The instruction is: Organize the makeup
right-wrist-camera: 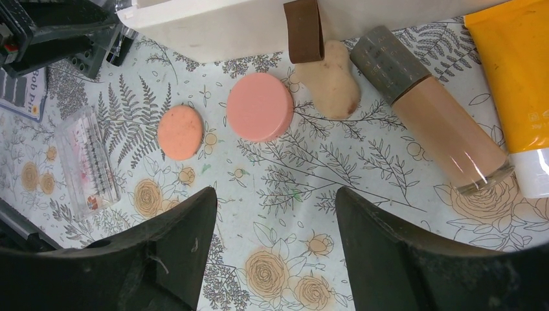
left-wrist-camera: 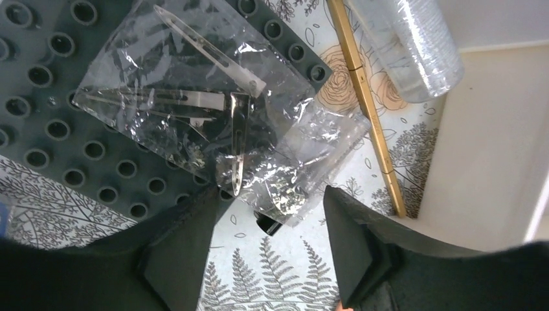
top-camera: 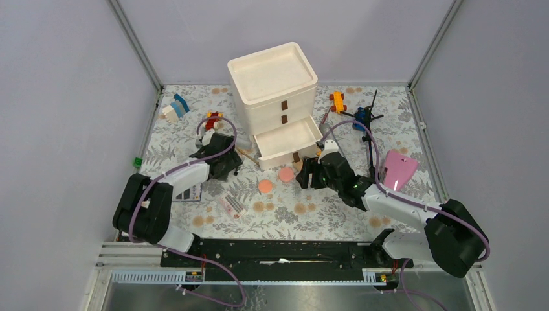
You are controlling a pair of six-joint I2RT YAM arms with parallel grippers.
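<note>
My left gripper is part open above a clear plastic bag of metal hair clips [left-wrist-camera: 194, 110] on a dark studded mat [left-wrist-camera: 58, 129]; nothing shows held between its fingers. A clear bottle [left-wrist-camera: 414, 45] and a gold pencil [left-wrist-camera: 362, 91] lie beside it. My right gripper stands open over bare table, before a pink round compact [right-wrist-camera: 259, 107], smaller peach disc [right-wrist-camera: 179, 132], foundation bottle [right-wrist-camera: 447, 129], yellow tube [right-wrist-camera: 511, 78] and beige puff [right-wrist-camera: 327, 84]. The white organizer [top-camera: 272, 74] has its bottom drawer [top-camera: 281, 139] pulled out.
A clear case [top-camera: 232, 205] lies at front left, a pink item [top-camera: 398, 170] and black stand [top-camera: 368, 136] at right. Toys [top-camera: 338, 102] sit at the back. The front middle of the table is mostly clear.
</note>
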